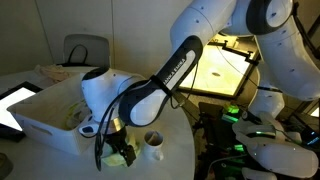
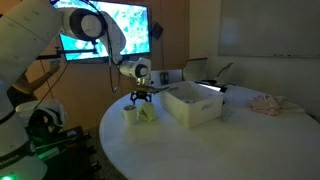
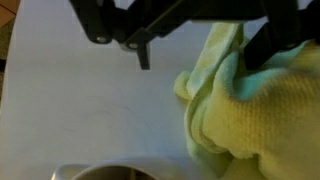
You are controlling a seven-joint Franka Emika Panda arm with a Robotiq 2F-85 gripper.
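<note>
A yellow-green cloth (image 1: 118, 158) lies crumpled on the white table, partly hidden by my gripper (image 1: 116, 152). In the wrist view the fingers stand wide apart. One finger (image 3: 138, 45) is over bare table, while the other finger (image 3: 268, 45) is over or against the cloth (image 3: 255, 115); whether it touches is unclear. Nothing is clamped between them. A light mug (image 1: 153, 146) stands upright beside the cloth, and its rim (image 3: 105, 170) enters the bottom of the wrist view. In the second exterior view the mug (image 2: 130, 115) and cloth (image 2: 148, 112) are side by side.
A large white open box (image 2: 195, 104) stands close behind the cloth, with items inside. Farther off, a pinkish cloth (image 2: 267, 104) lies on the table. The tabletop (image 2: 220, 150) has broad clear room in front of the box.
</note>
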